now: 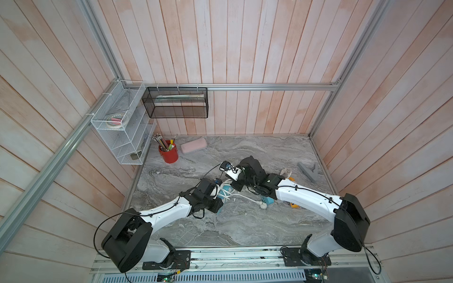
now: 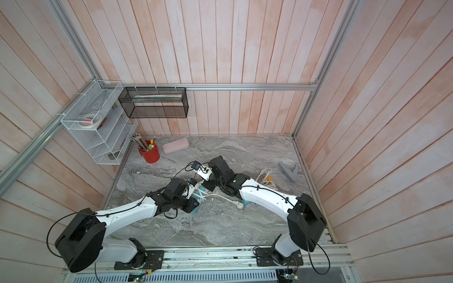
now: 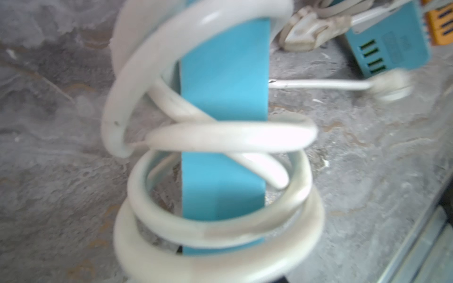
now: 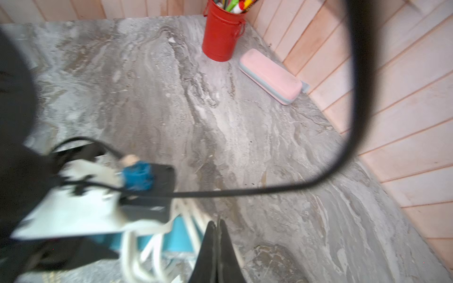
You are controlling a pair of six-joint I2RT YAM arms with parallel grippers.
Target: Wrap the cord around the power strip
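Observation:
The blue power strip (image 3: 224, 188) fills the middle of the left wrist view, with several loose loops of white cord (image 3: 231, 136) around it. My left gripper (image 1: 218, 201) is at the strip's near end and appears shut on it; the cord loops hide most of its fingers in the left wrist view. My right gripper is shut with nothing between its fingers. In the right wrist view the white cord (image 4: 193, 221) passes behind and left of those fingers, outside them. A stretch of cord runs right to a white plug (image 3: 390, 85) on the table.
Another blue power block (image 3: 391, 42) and an orange one (image 3: 441, 23) lie to the right with white cords. A grey object (image 1: 309, 172) is farther right. A red pencil cup (image 1: 168, 153) and pink case (image 1: 194, 145) stand at the back left. Front table is clear.

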